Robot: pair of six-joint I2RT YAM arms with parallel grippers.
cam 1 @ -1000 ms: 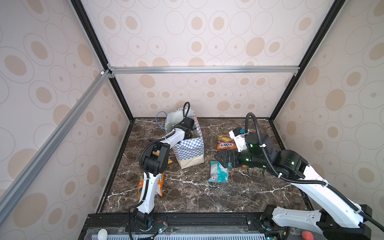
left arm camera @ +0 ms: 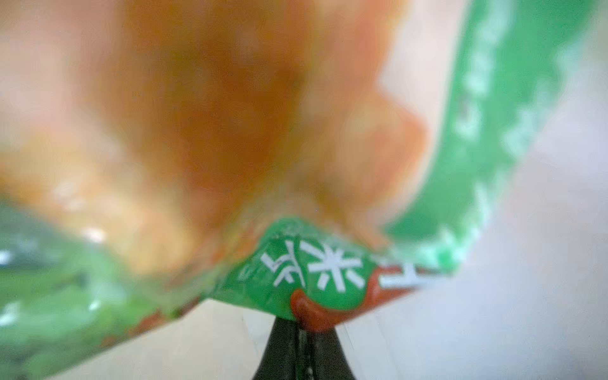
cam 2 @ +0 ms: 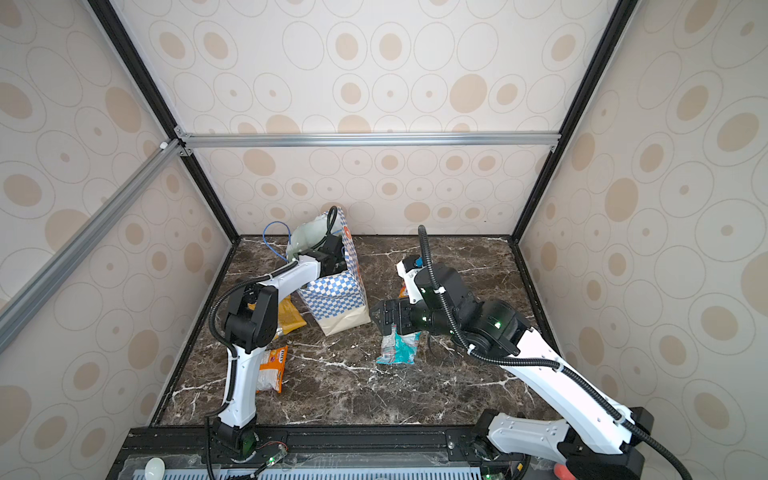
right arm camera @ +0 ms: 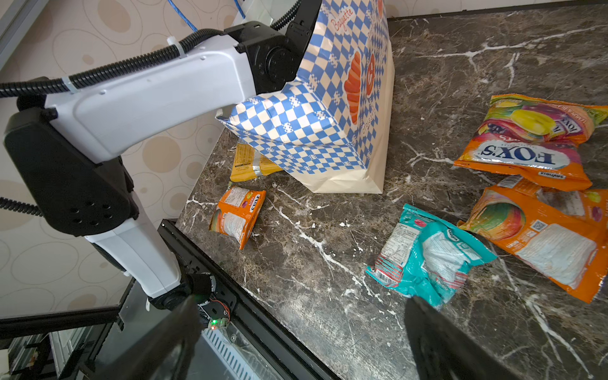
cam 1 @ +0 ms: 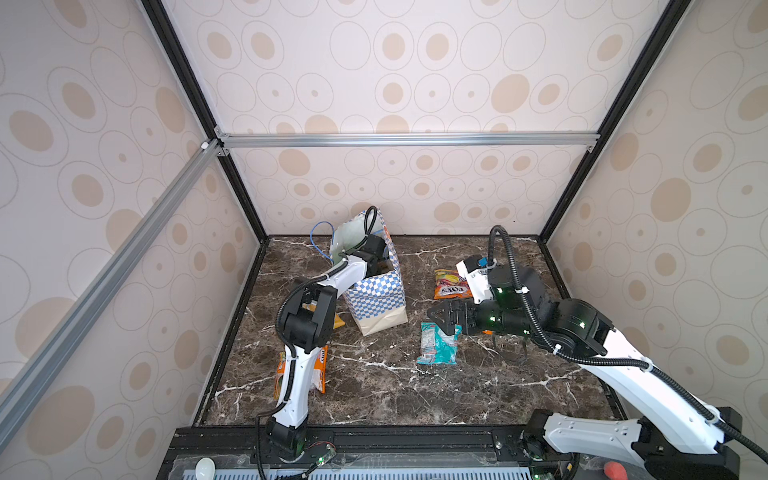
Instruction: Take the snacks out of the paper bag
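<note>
The blue-and-white checked paper bag (cam 1: 376, 296) stands at the back, left of the table's middle. The left arm reaches into its mouth, so both top views hide the left gripper's fingers inside. In the left wrist view my left gripper is shut on the corner of a green snack packet (left arm camera: 329, 269), which fills most of that view; pale bag wall lies behind it. My right gripper is open above the table, with nothing between its fingers. Near it lies a teal snack packet (right arm camera: 430, 256).
Two orange packets lie at the right: a Fox's packet (right arm camera: 535, 142) and another packet (right arm camera: 544, 231) in front of it. Left of the bag are a yellow packet (right arm camera: 250, 163) and a small orange packet (right arm camera: 238, 215). The front middle of the table is bare.
The left forearm and the bag's upper part have shifted slightly, with the left hand still inside the bag. The right arm and the packets on the table have stayed in place.
</note>
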